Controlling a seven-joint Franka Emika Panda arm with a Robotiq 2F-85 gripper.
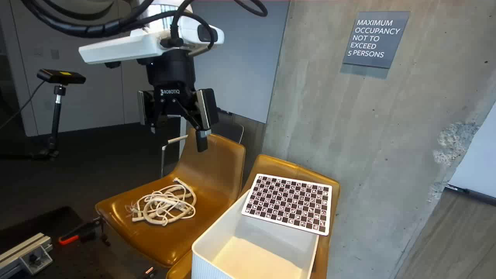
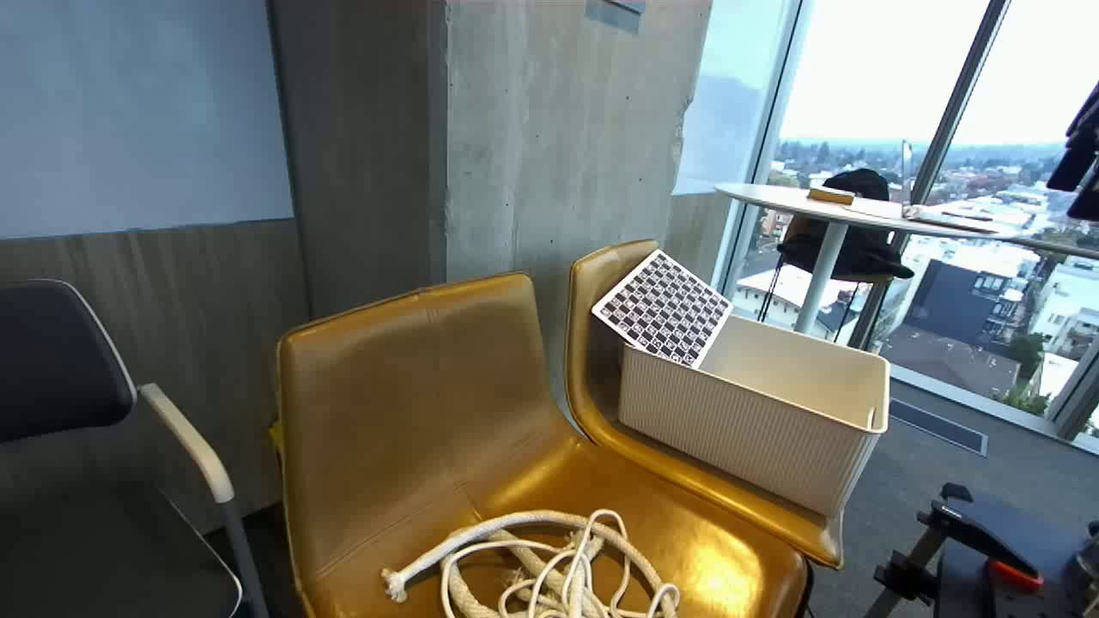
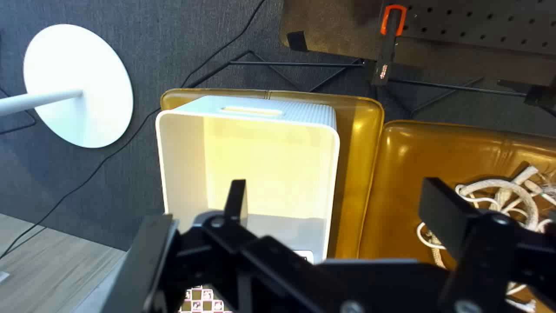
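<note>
My gripper stands open above the chairs, with empty air between its widely spread fingers. In exterior view 1 the gripper hangs well above a heap of white rope, which lies tangled on the seat of one tan chair. Beside it, a white ribbed bin rests on the second tan chair; its inside looks empty in the wrist view. A black-and-white checkered board leans across the bin's back end. Part of the rope is hidden behind a finger in the wrist view.
A dark bench with a red-tipped clamp borders the chairs. A concrete pillar rises behind the bin. A grey armchair and a round white table stand farther off. Black cables loop over the arm.
</note>
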